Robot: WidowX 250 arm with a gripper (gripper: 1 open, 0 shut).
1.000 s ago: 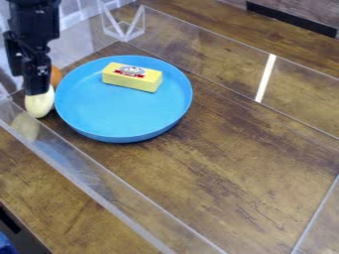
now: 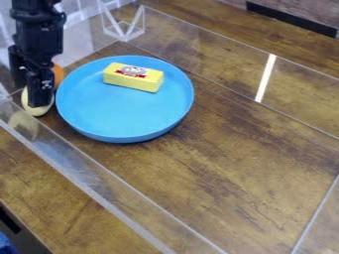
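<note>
My dark gripper [image 2: 38, 79] is low at the left, left of the blue plate [image 2: 126, 114], over a pale yellow rounded object [image 2: 40, 108] that it partly hides; whether the fingers touch or hold it is unclear. An orange object [image 2: 57, 73] sits just behind the gripper, beside the plate. On the back of the plate lies a yellow box with a red-and-white label [image 2: 133, 77].
The wooden table [image 2: 245, 149] is clear to the right and front. Transparent panels or edges run along the left and back, with a white strip [image 2: 264, 77] at the right.
My gripper has moved down and slightly right toward the pale yellow object, covering more of it. The plate and box are unmoved.
</note>
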